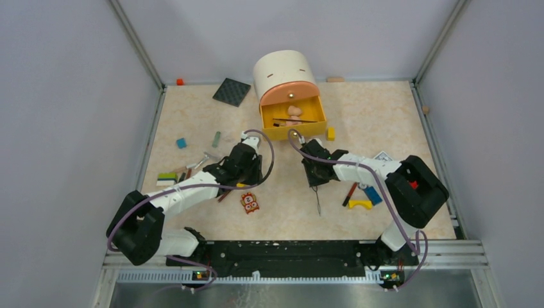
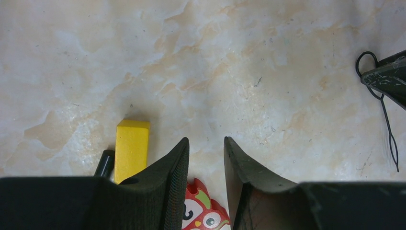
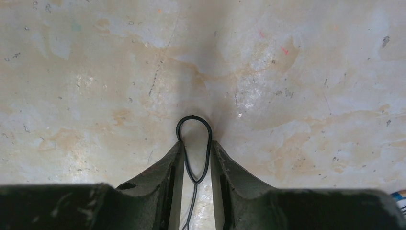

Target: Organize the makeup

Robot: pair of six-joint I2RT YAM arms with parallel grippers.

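Observation:
In the right wrist view, a thin black looped wire point(image 3: 192, 116) lies on the table. My part-open right gripper has a fingertip close to each side of the loop; whether they press on it is hard to tell. My left gripper hangs over the table, part open, with nothing held between its fingers. Below it show a red owl piece point(image 2: 204, 203) and a yellow block point(image 2: 130, 151). The makeup box point(image 1: 282, 72), white and domed, stands at the back. Its yellow drawer point(image 1: 277, 133) is out, holding a dark brush point(image 1: 305, 120) and skin-coloured pieces point(image 1: 294, 110).
A black square tray point(image 1: 231, 92) lies left of the box, with a blue cube point(image 1: 181, 143) further left. At right are a yellow piece point(image 1: 360, 204), a dark stick point(image 1: 349, 194) and a blue block point(image 1: 373, 195). Between the two grippers the table is bare.

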